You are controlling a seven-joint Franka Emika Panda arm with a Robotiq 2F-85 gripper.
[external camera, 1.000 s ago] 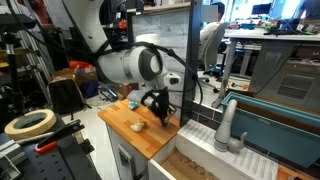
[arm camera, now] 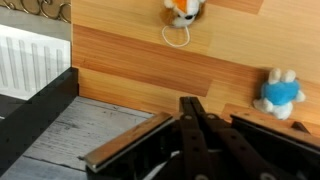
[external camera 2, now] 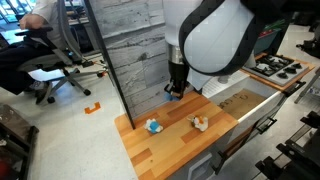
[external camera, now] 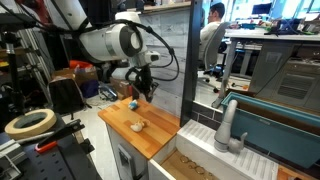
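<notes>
A small blue-and-white plush toy [arm camera: 279, 92] lies on the wooden tabletop [arm camera: 130, 50], right of my fingers in the wrist view. An orange-and-white plush [arm camera: 183, 12] with a thin loop rests near the top edge of that view. Exterior view 2 shows the blue toy [external camera 2: 153, 125] and the pale toy [external camera 2: 200, 122] apart on the wood. My gripper [external camera: 147, 97] is above the tabletop, near its back edge. In the wrist view the dark fingertips [arm camera: 187, 106] sit close together, shut, with nothing visible between them.
An open white drawer [external camera: 190, 165] with a wooden bottom extends from the cabinet. A grey plank panel [external camera 2: 150, 55] stands behind the table. To the right of it in exterior view 1 are a blue bin [external camera: 265, 135] and a pale faucet [external camera: 227, 125]. Bare wood lies around the toys.
Over the last second my arm has swung left and up in exterior view 1, from the tabletop's right side near the drawer. Both toys look unmoved.
</notes>
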